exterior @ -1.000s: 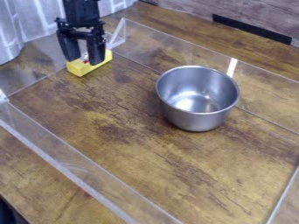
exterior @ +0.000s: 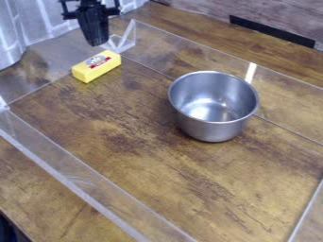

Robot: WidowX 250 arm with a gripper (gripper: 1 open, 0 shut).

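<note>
My gripper (exterior: 96, 38) is at the top left, raised above a yellow block (exterior: 96, 66) with a red-and-white label. It is shut, with nothing visible between its fingers, and apart from the block. The block lies flat on the wooden surface.
A steel pot (exterior: 213, 105) stands right of centre on the wooden table (exterior: 139, 180). Clear plastic edges run along the left, back and right. The front and middle of the table are clear.
My gripper has risen away from the yellow block, leaving it lying on the surface in full view. The pot has not moved.
</note>
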